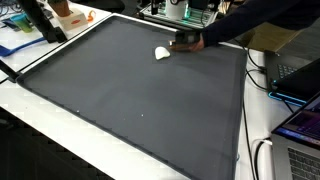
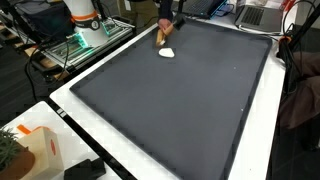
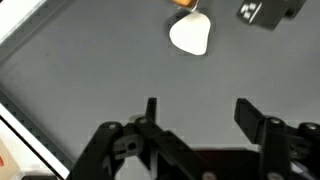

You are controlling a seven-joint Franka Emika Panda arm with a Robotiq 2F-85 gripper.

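Note:
In the wrist view a rounded white piece (image 3: 190, 33) lies on the dark grey mat. An orange-brown piece (image 3: 184, 3) touches the top edge of that view, and a black block (image 3: 264, 12) is off to the right. My gripper stands open, its fingers (image 3: 150, 112) wide apart over bare mat, nothing between them. The white piece (image 1: 162, 53) is near the mat's far edge in the first exterior view. A person's hand (image 1: 186, 45) reaches in beside it. Neither exterior view clearly shows the gripper.
Most of the mat (image 1: 130, 95) is empty. The robot's white base (image 2: 90, 25) stands beyond its edge. Laptops (image 1: 298, 160) and cables are at the right side in the first exterior view. The person's arm (image 1: 240, 22) crosses above the far right corner.

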